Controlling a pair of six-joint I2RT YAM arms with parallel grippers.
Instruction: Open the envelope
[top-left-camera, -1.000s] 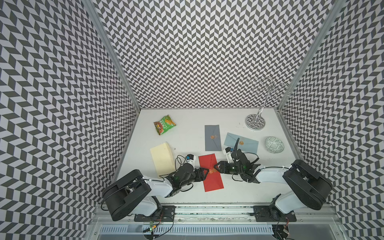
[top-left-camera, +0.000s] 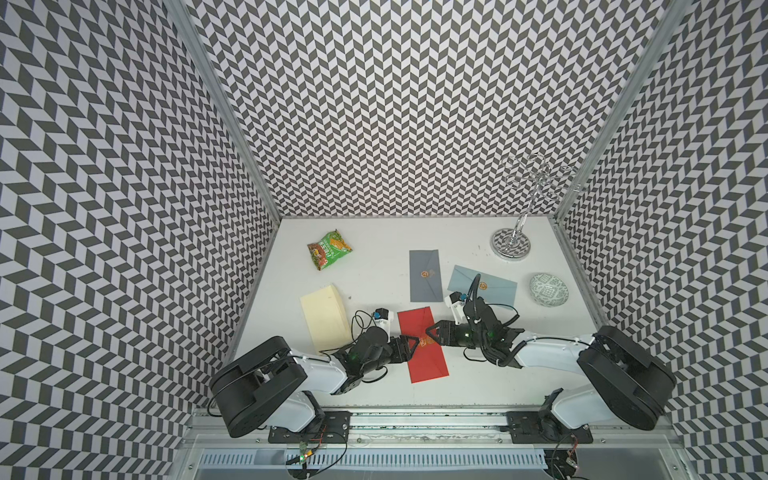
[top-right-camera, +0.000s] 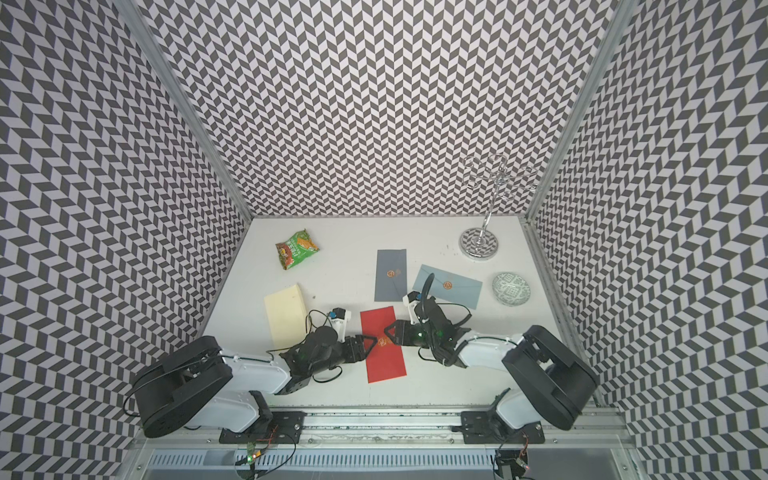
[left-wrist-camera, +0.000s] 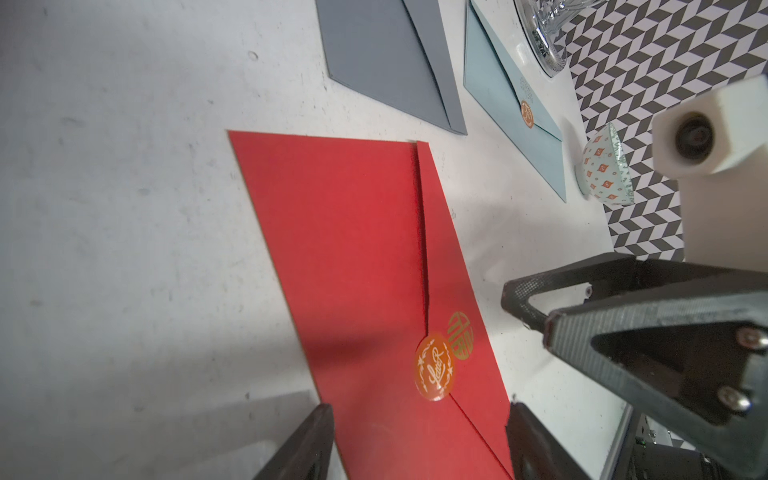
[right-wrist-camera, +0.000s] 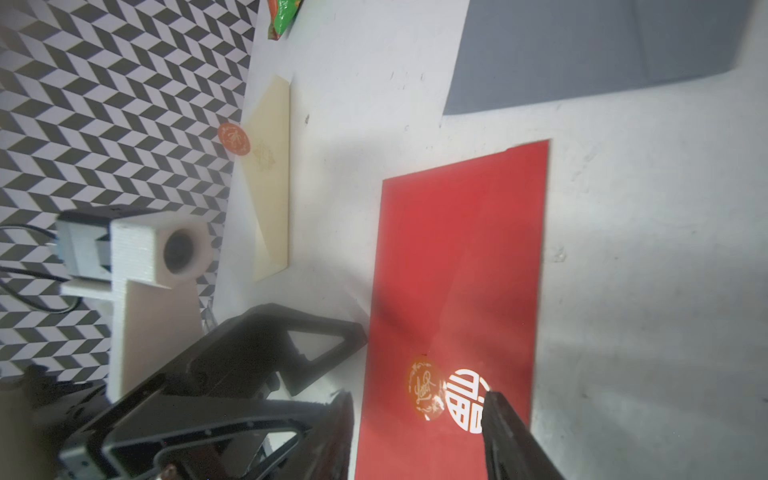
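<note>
Flat on the white table lies a red envelope (top-left-camera: 424, 368), between my two arms. Its flap runs along the right side in the left wrist view, held down at its tip by a round orange seal (left-wrist-camera: 434, 366); a gold emblem is beside the seal. My left gripper is open over the envelope's left edge, its fingers parted around the seal's width with nothing between them. From the other side my right gripper stands open above the seal area, also empty. Whether any fingertip touches the paper I cannot tell.
Behind lie a grey envelope (top-left-camera: 425, 284) and a light blue one (top-left-camera: 496, 285), the latter close to the right arm. A cream envelope (top-left-camera: 324, 316) and a green snack bag (top-left-camera: 329, 249) are left. A patterned bowl (top-left-camera: 549, 289) and metal stand (top-left-camera: 511, 244) are right.
The left arm and envelope have hardly moved.
</note>
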